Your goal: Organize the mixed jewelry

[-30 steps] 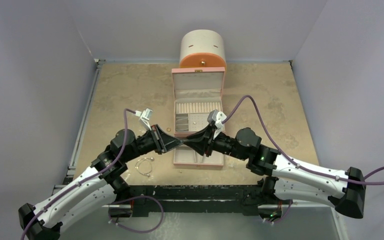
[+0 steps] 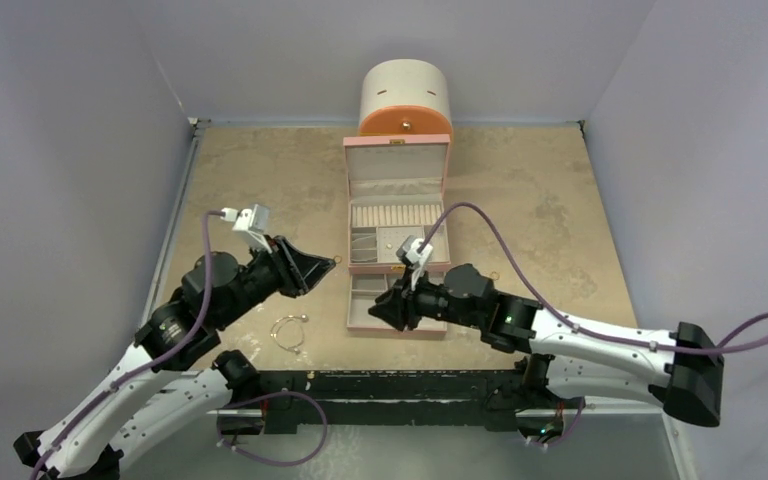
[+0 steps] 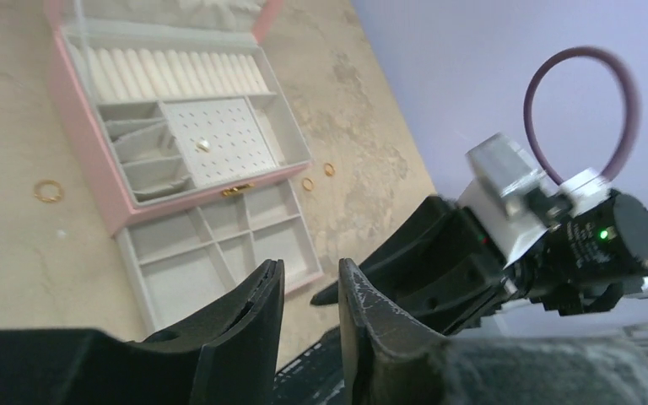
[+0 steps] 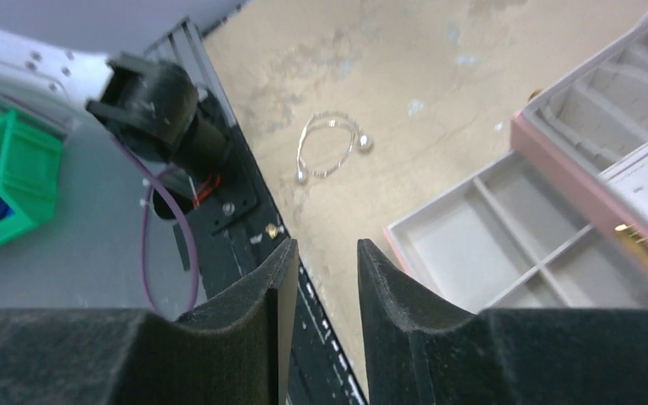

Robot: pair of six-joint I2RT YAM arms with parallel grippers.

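Observation:
The open pink jewelry box stands mid-table with its lower drawer pulled out, its visible compartments empty. A small stud sits on the perforated pad in the upper tray. Left of the box lies a gold ring; two more rings, one nearer the box and one farther out, lie to its right. A bracelet with ball ends rests at the table's front left. My left gripper is partly open and empty, left of the box. Over the drawer, my right gripper is also partly open and empty.
A cream round-topped case with an orange front stands behind the box. Both side areas of the table are mostly bare. A green bin sits off the table.
The grippers' tips, together over the drawer earlier, have come apart. My left arm has moved left and slightly back; the right gripper has swung toward the table's front.

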